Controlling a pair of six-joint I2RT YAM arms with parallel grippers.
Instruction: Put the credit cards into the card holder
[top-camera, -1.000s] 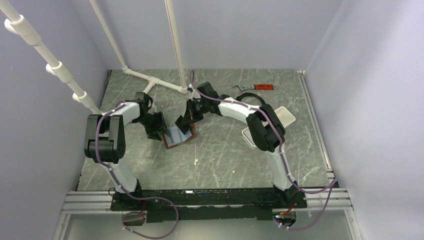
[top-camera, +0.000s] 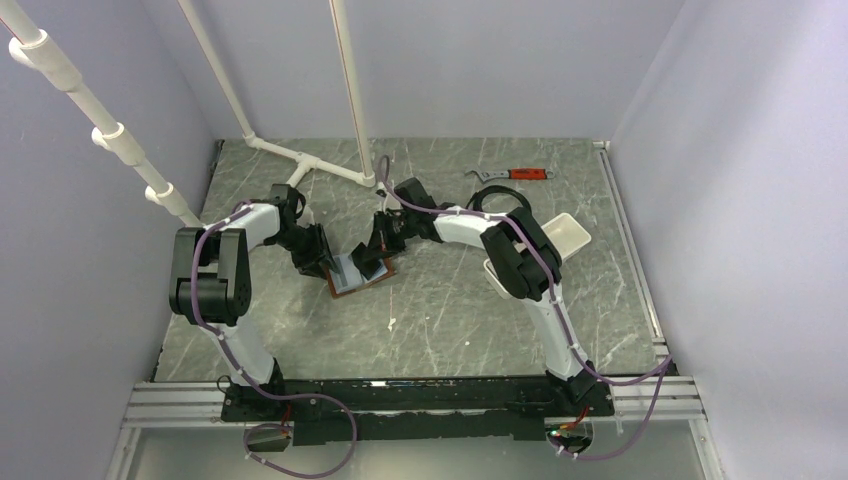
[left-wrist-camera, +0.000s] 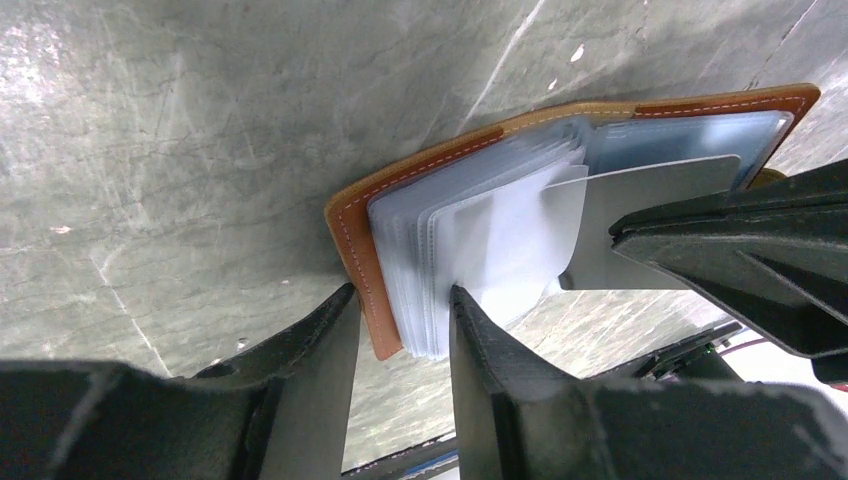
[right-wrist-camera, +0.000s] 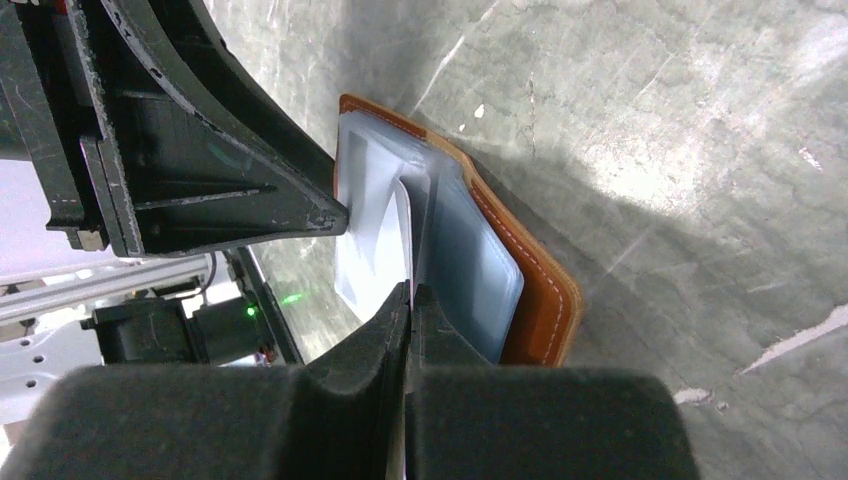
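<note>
The brown card holder (left-wrist-camera: 357, 240) lies open on the table, with clear sleeves (left-wrist-camera: 480, 225) inside. A thin dark card (left-wrist-camera: 645, 215) is pinched in my right gripper, its edge down among the sleeves. My left gripper is at the holder's left end, fingers part open against the edge of the sleeve stack. In the top view, both grippers (top-camera: 325, 255) meet over the holder (top-camera: 348, 286).
A white tray (top-camera: 567, 234) sits at the right, partly under the right arm. An orange-handled wrench (top-camera: 525, 174) and a black loop lie behind it. White pipes (top-camera: 310, 163) stand at the back left. The front middle is clear.
My right gripper with the dark card has moved slightly down and toward the front, into the holder. The left gripper looks almost unchanged.
</note>
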